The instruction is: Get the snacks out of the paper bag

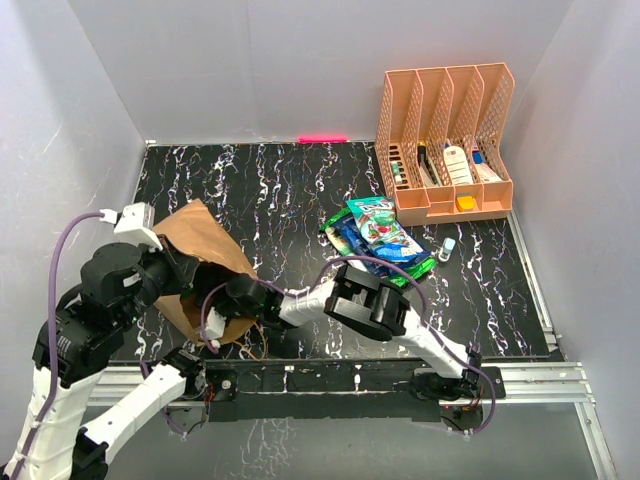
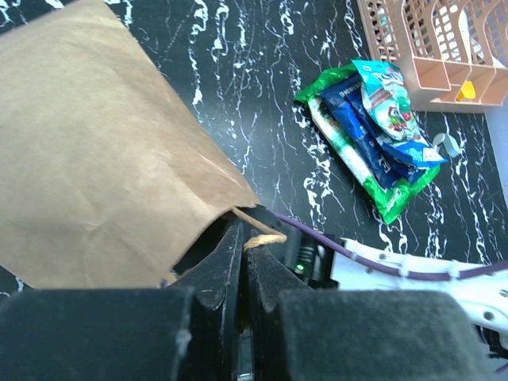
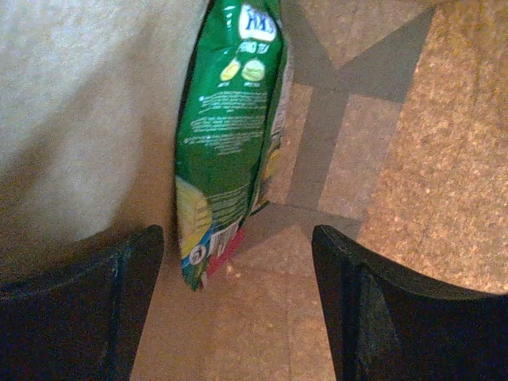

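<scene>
The brown paper bag lies at the left of the marble table. My left gripper is shut on the bag's twisted handle. My right gripper is inside the bag, mostly hidden from above, open around the lower end of a green snack packet lying in the bag. Outside, a pile of snack packets in green, blue and teal lies right of the bag.
A salmon desk organiser stands at the back right, with a small white bottle near it. The back middle of the table is clear.
</scene>
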